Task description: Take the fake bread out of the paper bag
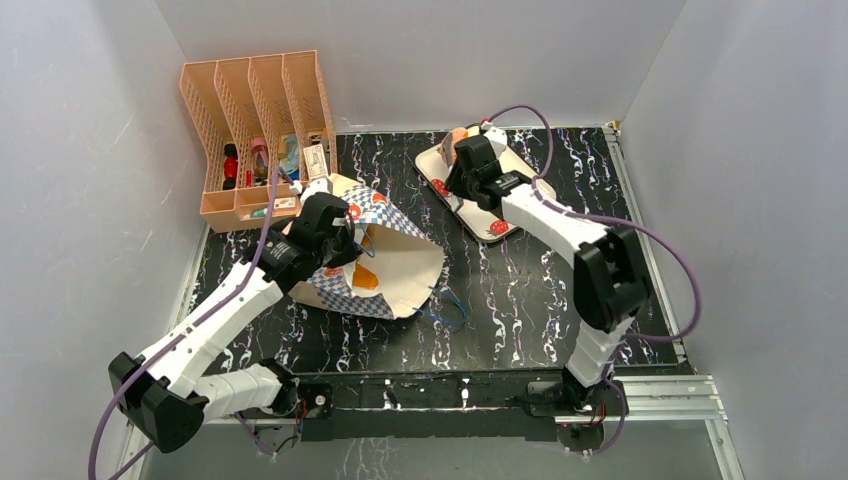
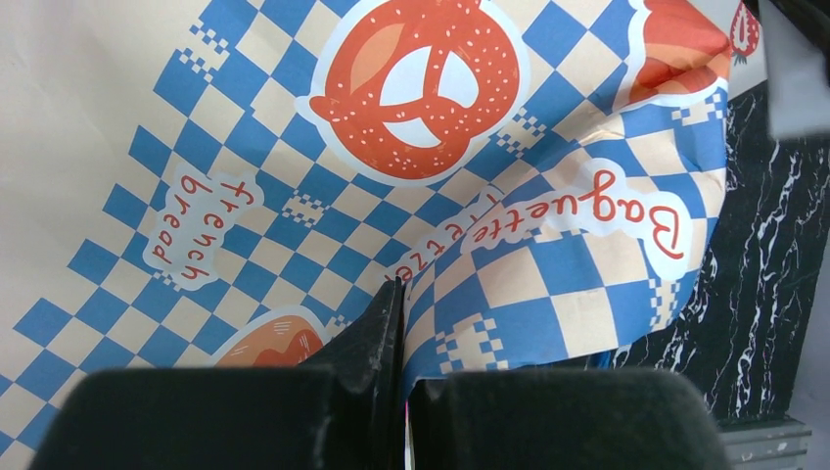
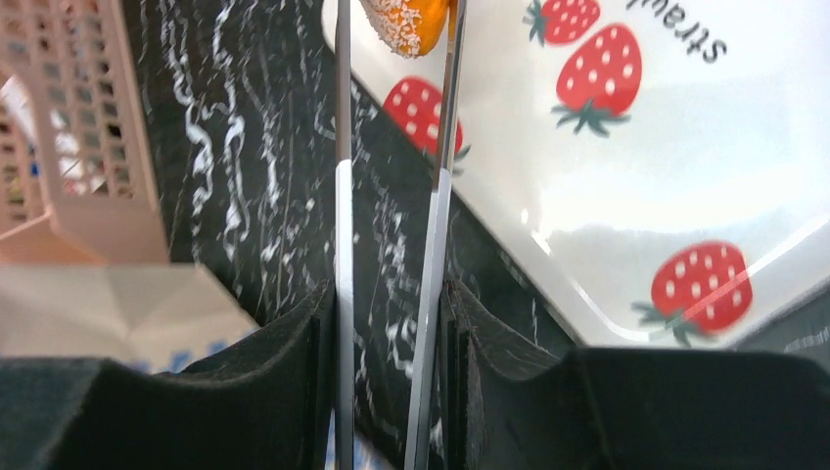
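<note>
The checkered paper bag [image 1: 410,275] [image 2: 245,127] lies open on the left, an orange bread piece [image 1: 365,275] inside. My left gripper [image 1: 348,250] is at its upper folded edge, paper beside its fingertips; whether it is open or shut is unclear. My right gripper [image 1: 452,180] is over the strawberry-patterned tray [image 1: 500,225] [image 3: 666,166], with an orange bread [image 1: 458,136] [image 3: 406,24] at its fingertips; whether it still grips the bread is unclear.
A pink organizer [image 1: 220,110] with small items stands at back left, close to the bag. The dark table [image 1: 520,310] is clear at front right. Grey walls bound the table at back and sides.
</note>
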